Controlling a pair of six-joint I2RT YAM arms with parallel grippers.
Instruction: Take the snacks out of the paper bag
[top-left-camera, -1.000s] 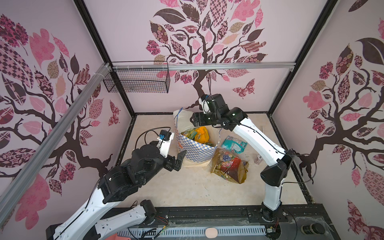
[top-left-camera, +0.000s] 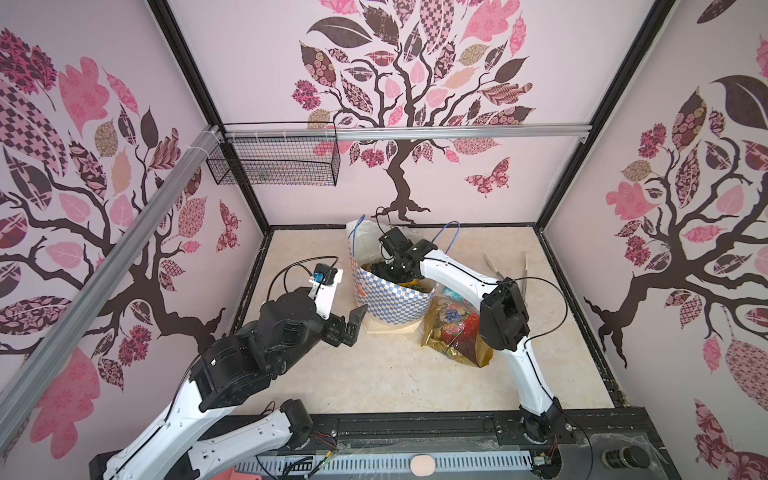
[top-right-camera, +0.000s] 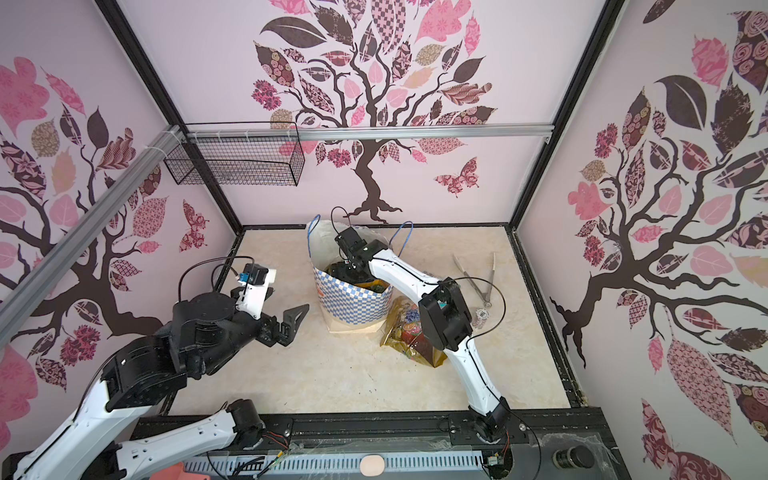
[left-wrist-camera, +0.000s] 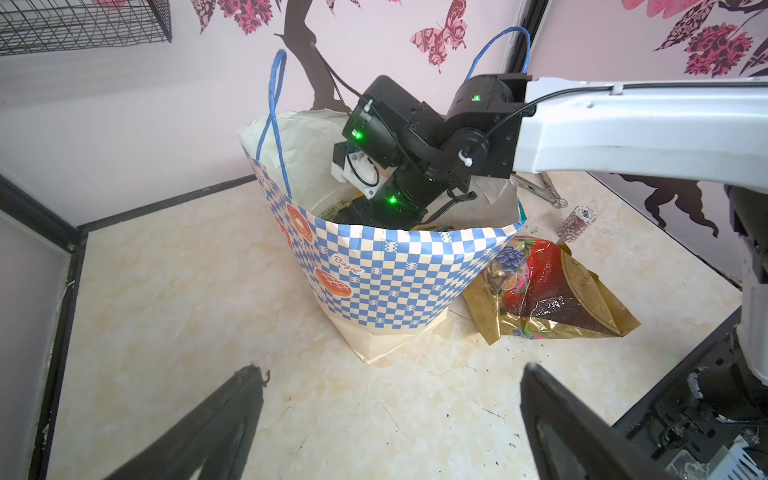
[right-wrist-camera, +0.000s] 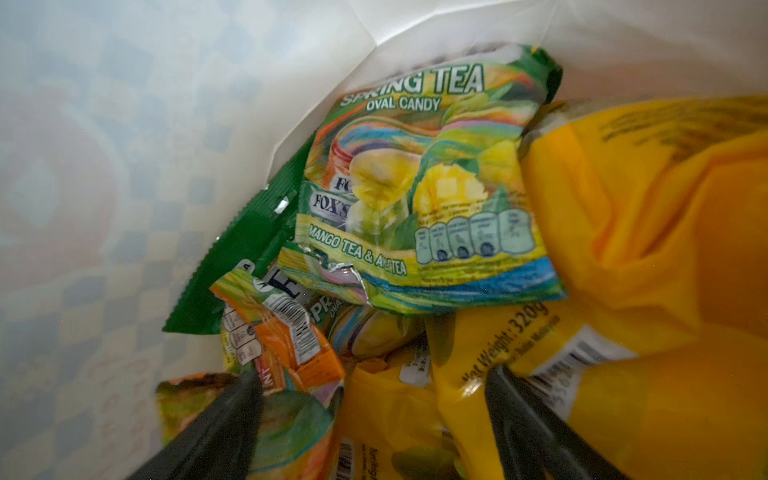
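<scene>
The blue-and-white checked paper bag (top-left-camera: 392, 297) stands upright with its top open. My right gripper reaches down inside it, fingers apart, over the snacks. In the right wrist view a green Spring Tea candy packet (right-wrist-camera: 432, 184) lies on top, against the bag wall. A large yellow packet (right-wrist-camera: 632, 280) fills the right side. An orange-and-green packet (right-wrist-camera: 296, 344) lies by the left finger, partly hidden. Nothing is visibly clamped. My left gripper hangs open and empty over the table, in front and left of the bag.
On the table right of the bag lies a gold-and-red snack packet (left-wrist-camera: 552, 288). Behind it are a small jar (left-wrist-camera: 576, 222) and metal tongs (top-right-camera: 478, 284). A wire basket (top-left-camera: 276, 160) hangs at the back left. The table's front and left are bare.
My right arm has swung left and downward, taking its gripper from above the bag's opening into the bag. The left arm has barely shifted.
</scene>
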